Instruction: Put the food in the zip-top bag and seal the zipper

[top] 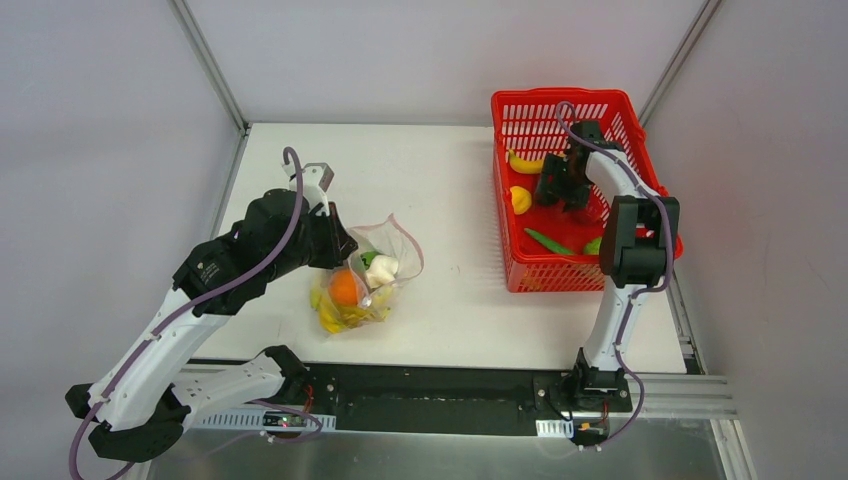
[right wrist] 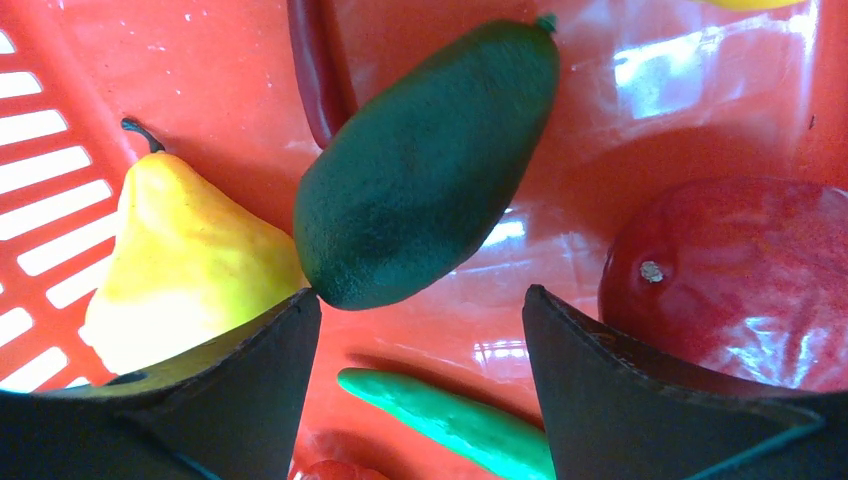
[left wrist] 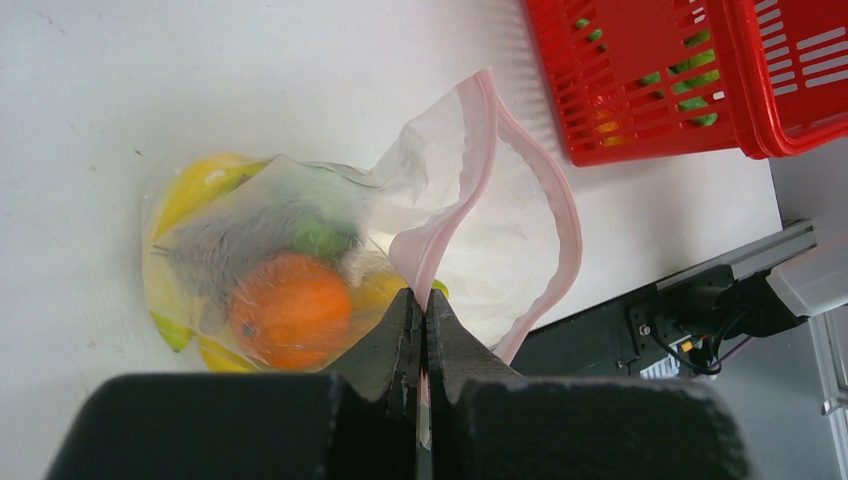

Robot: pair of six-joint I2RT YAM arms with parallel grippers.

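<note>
The clear zip top bag (left wrist: pixel 480 200) stands with its pink-edged mouth spread to the right. My left gripper is shut on the bag's rim. Inside the bag show an orange (left wrist: pixel 290 312), yellow food (left wrist: pixel 200 190), something green (left wrist: pixel 320 235) and, from above, a white piece (top: pixel 381 270). Over in the red basket (top: pixel 540 283), my right gripper is open above a dark green avocado-like fruit (right wrist: pixel 430 165). The fruit's near end appears close to the left fingertip; whether they touch cannot be told. Nothing is clasped between those fingers.
Around that fruit lie a yellow pear (right wrist: pixel 190 265), a green pepper (right wrist: pixel 450 420), a dark red pepper (right wrist: pixel 318 75) and a red round fruit (right wrist: pixel 725 285). A banana (top: pixel 525 163) rests by the basket's far left. White table (top: pixel 450 200) separates bag and basket.
</note>
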